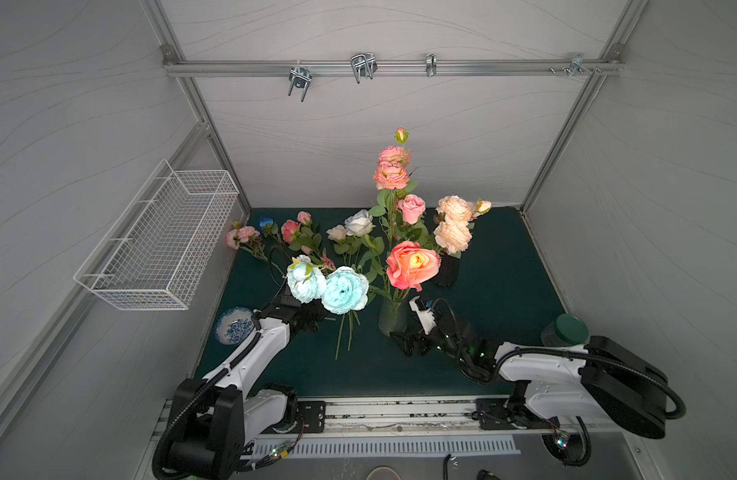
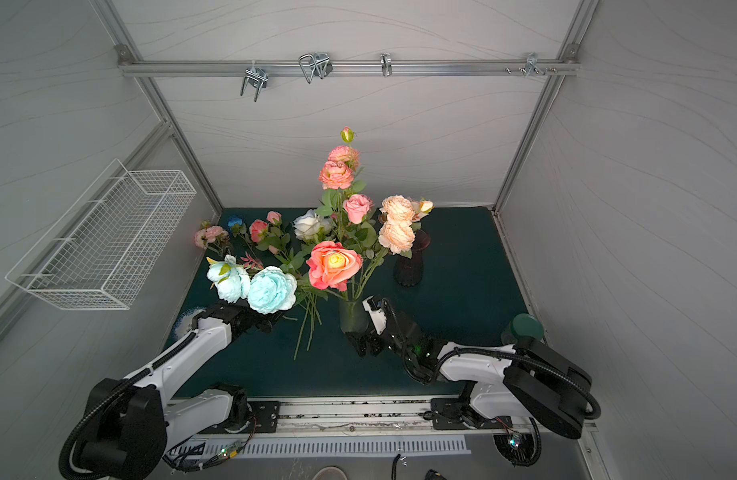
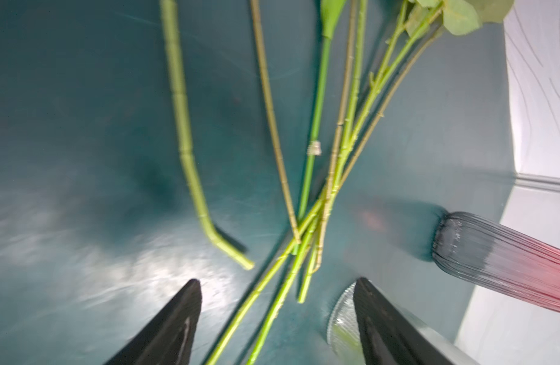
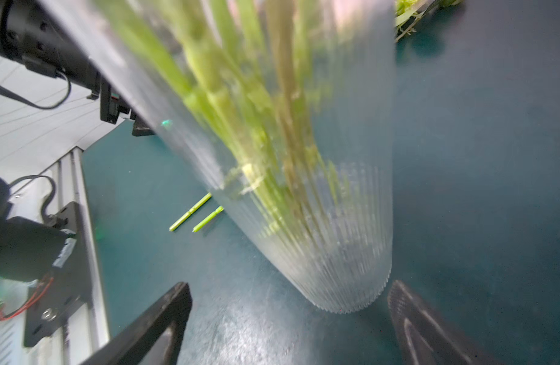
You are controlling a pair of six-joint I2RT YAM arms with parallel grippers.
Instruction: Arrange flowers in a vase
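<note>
A clear ribbed vase (image 1: 391, 318) stands mid-table; several stems (image 4: 249, 158) are inside it. From it rise a large coral rose (image 1: 413, 265), pink roses (image 1: 391, 175) and peach blooms (image 2: 397, 237). To its left, cyan flowers (image 1: 344, 289) lean out from it, high above other blooms whose loose stems (image 3: 316, 206) cross on the mat. My left gripper is open just above those stems, holding nothing; in the top views the cyan blooms partly cover it. Low beside the vase, my right gripper is open, the vase's base showing beyond the gap between its fingers.
A dark ribbed vase (image 2: 409, 268) stands behind and right of the clear one. A green-lidded jar (image 1: 566, 329) is at the right edge, a blue-and-white dish (image 1: 234, 325) at the left. A wire basket (image 1: 164, 240) hangs on the left wall.
</note>
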